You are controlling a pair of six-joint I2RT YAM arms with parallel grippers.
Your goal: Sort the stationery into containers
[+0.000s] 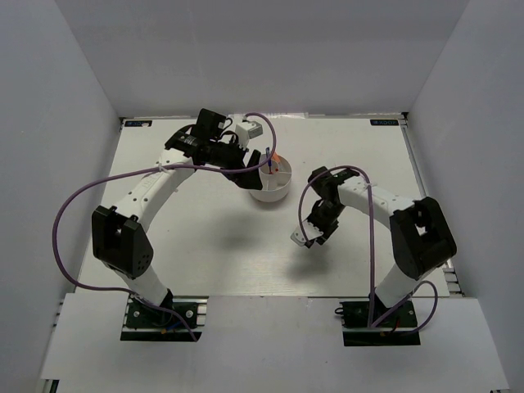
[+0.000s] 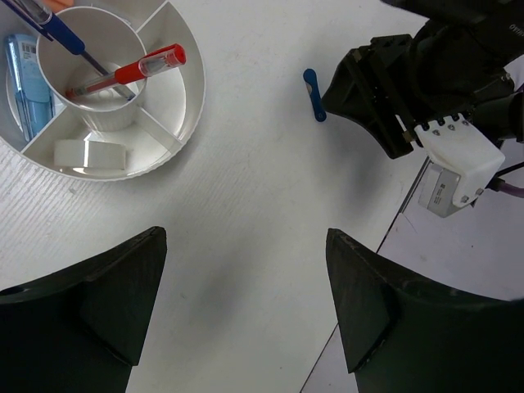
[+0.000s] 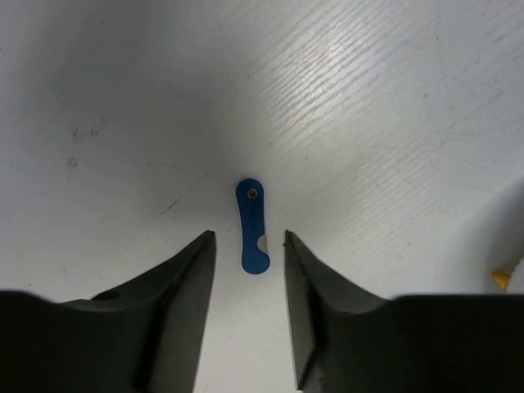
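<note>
A small dark blue flat piece lies on the table, seen between the fingers of my open right gripper from above; in the left wrist view the same blue piece (image 2: 314, 95) is beside that gripper. The round white divided organizer (image 2: 174, 135) holds a blue pen (image 2: 70, 41) and a red pen (image 2: 149, 67) in its central cup, with a light blue packet (image 2: 34, 86) and a white block (image 2: 90, 154) in outer compartments. My left gripper hangs open near the organizer, nothing between its fingers.
The white table (image 1: 213, 262) is mostly bare in front and at the sides. Its edge shows at right in the left wrist view. A small yellow object (image 3: 501, 278) peeks in at the right wrist view's right edge. Purple cables loop over both arms.
</note>
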